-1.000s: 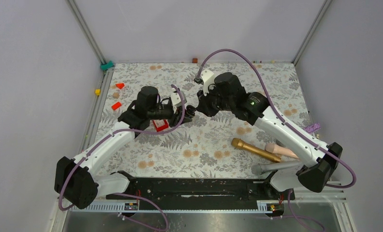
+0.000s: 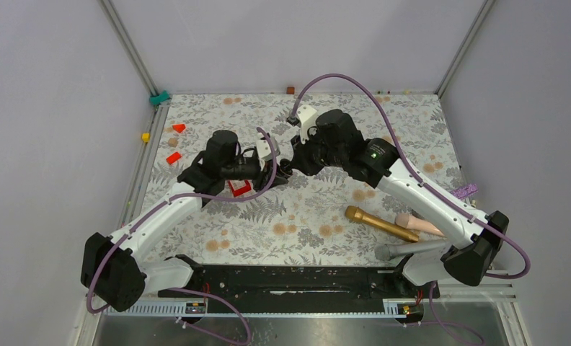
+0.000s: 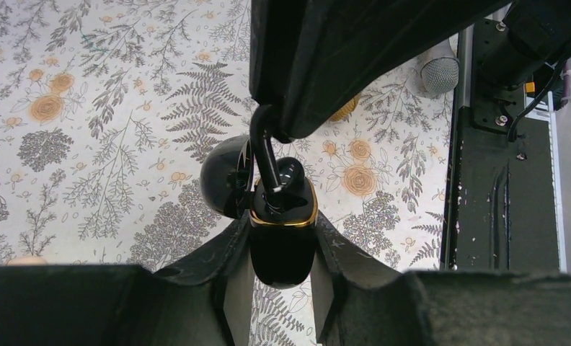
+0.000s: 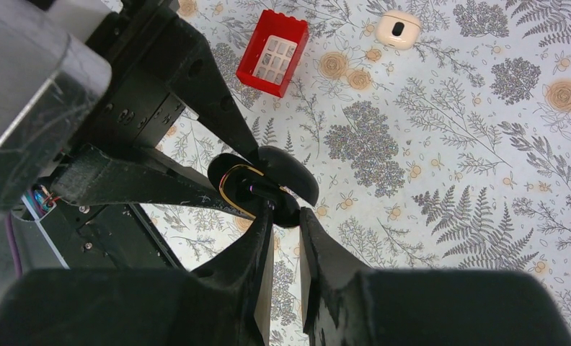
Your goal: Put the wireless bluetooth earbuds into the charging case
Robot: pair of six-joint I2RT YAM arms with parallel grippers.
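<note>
My left gripper is shut on an open black charging case [image 3: 282, 256] with a gold rim, its lid [image 3: 221, 173] tipped back. My right gripper is shut on a black earbud [image 3: 268, 162], whose stem reaches into the case held by the left one. In the right wrist view the bud lies over the case's opening, partly hidden by the fingertips; how far it sits in is unclear. Both grippers meet above the middle of the table in the top view.
A red basket [image 4: 243, 68] and a cream earbud case [image 4: 401, 30] lie on the patterned table. Several microphones, including a gold one [image 2: 376, 223], lie at the front right. The front middle of the table is clear.
My right gripper has shifted very slightly to the front and left in the top view over the last second; the left one has shifted very slightly to the front and right.
</note>
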